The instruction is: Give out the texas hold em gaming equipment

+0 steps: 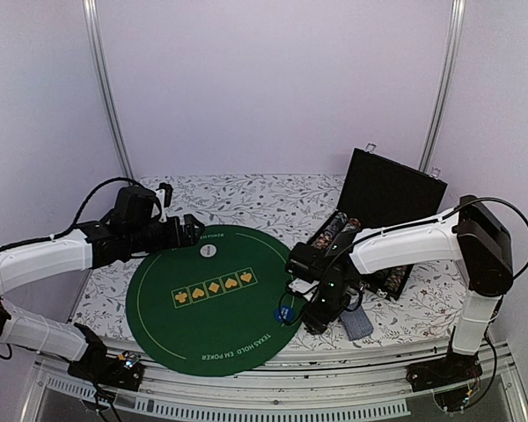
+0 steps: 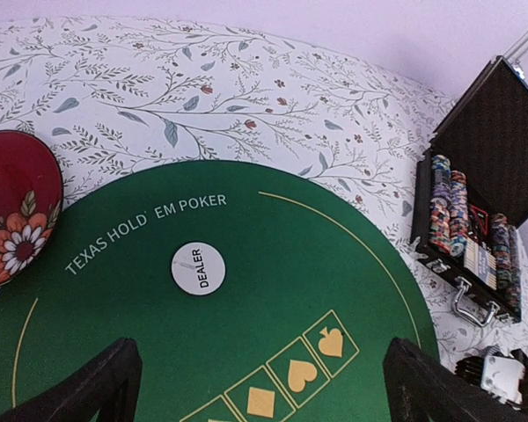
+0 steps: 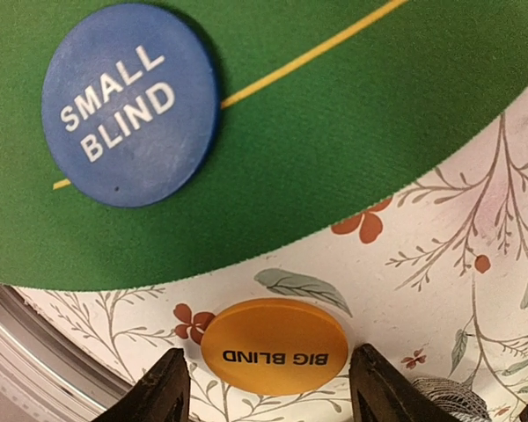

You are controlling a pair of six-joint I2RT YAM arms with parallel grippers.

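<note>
The orange big blind button point(image 3: 275, 345) is on the flowered cloth just outside the mat edge. My right gripper is part open around it, one finger on each side, with narrow gaps showing. On the mat nearby lies the blue small blind button point(image 3: 130, 105). The white dealer button point(image 2: 198, 269) rests near the far side of the green poker mat point(image 1: 185, 330). Above that far side my left gripper stays open with nothing between its fingers. To the right, an open black case point(image 2: 427, 237) holds rows of chips.
A patterned blue-grey block point(image 1: 356, 323) sits right of my right gripper. A red flowered round object point(image 2: 18, 207) shows at the left wrist view's edge. The back middle of the flowered cloth point(image 1: 246, 198) is clear.
</note>
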